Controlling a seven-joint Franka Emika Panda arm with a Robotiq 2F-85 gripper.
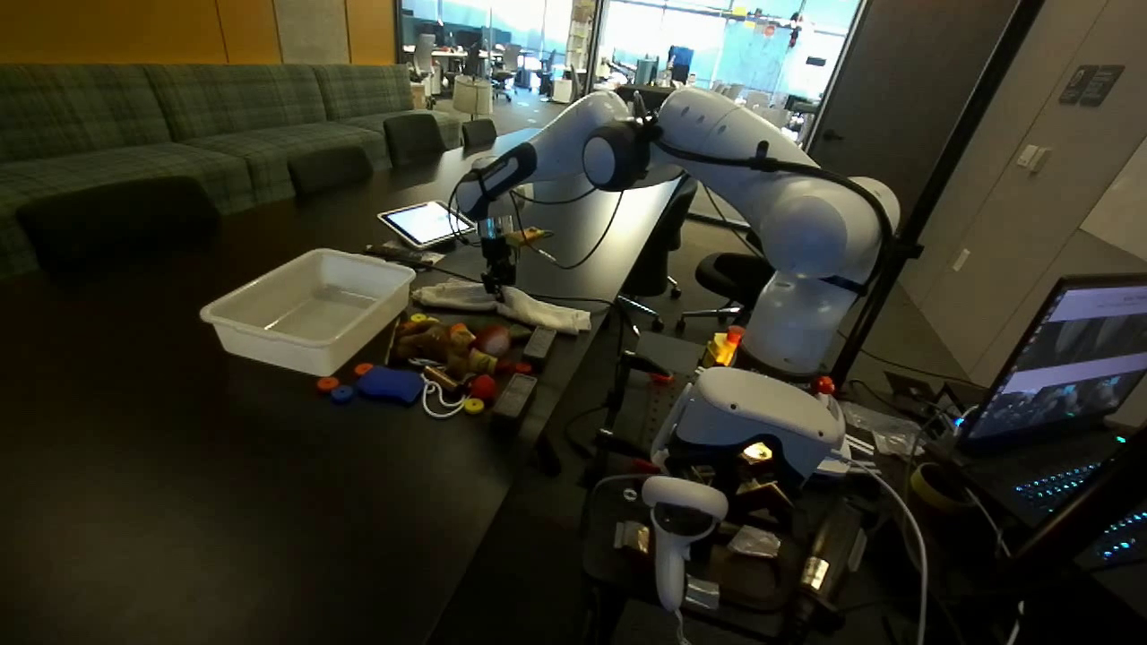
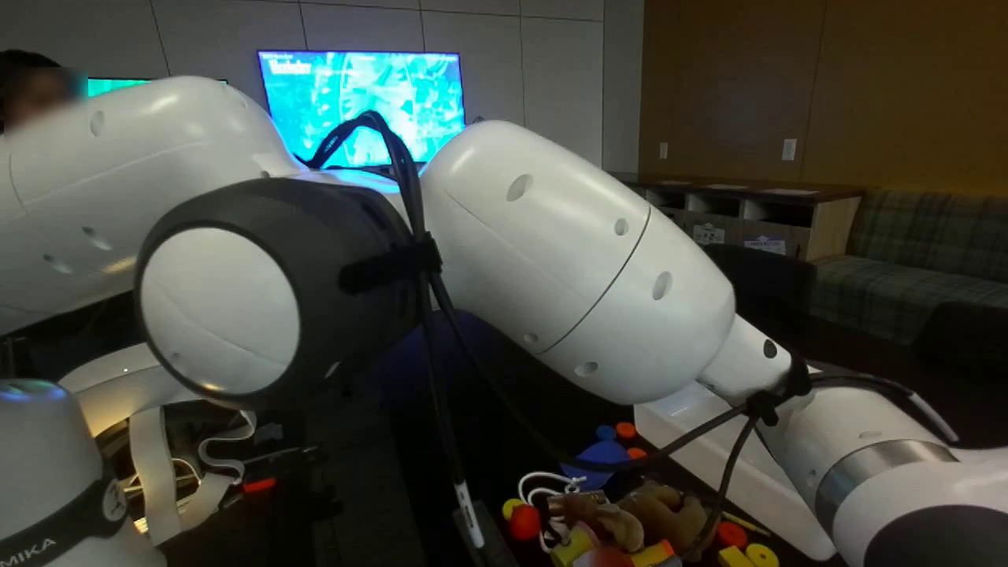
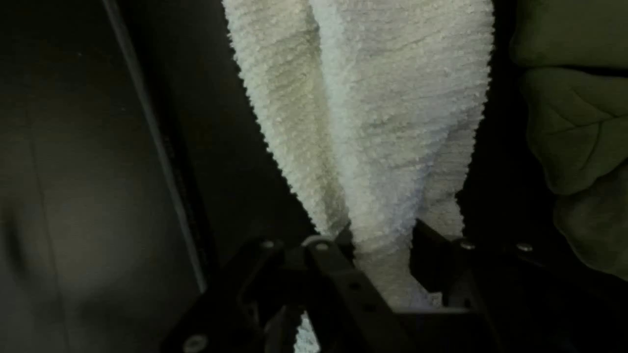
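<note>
A white, fuzzy cloth stretches across the table behind the pile of toys. My gripper comes down on its middle, shut with a bunched fold between the fingers. In the wrist view the cloth fans out wide at the top and narrows to a pinch at the gripper. The cloth's ends appear to rest on the table. Exterior view 2 has the gripper and the cloth out of sight.
An empty white bin stands left of the toys. Several toys, among them a brown plush and a blue pouch, lie in front of the cloth. A lit tablet lies behind. The table's near left part is clear.
</note>
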